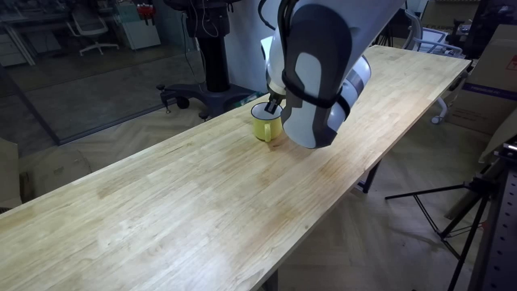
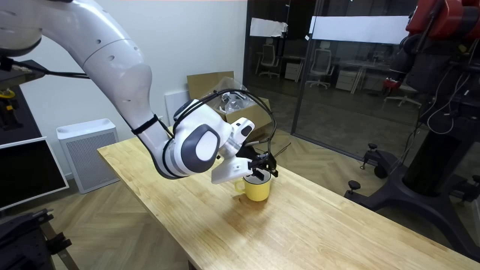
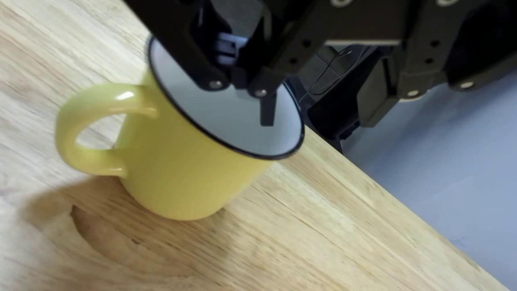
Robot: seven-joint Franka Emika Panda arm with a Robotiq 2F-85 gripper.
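A yellow mug [image 1: 261,128] with a white inside and dark rim stands on the wooden table [image 1: 194,194], close to its far edge. Its handle [image 3: 99,127] is on the left in the wrist view. My gripper is open, with its fingers apart over the rim. One finger [image 3: 267,110] reaches over the mug's opening; the other [image 3: 375,94] appears outside, beyond the rim. Nothing shows gripped between them. A small, blurred green thing [image 1: 246,101] is visible at the table's far edge, behind the mug; whether it touches the table I cannot tell.
The table is clear around the mug, with broad free room toward the front in exterior view 1. A dark wheeled stand [image 1: 213,94] is beyond the far edge. An open cardboard box [image 2: 254,114] lies past the table.
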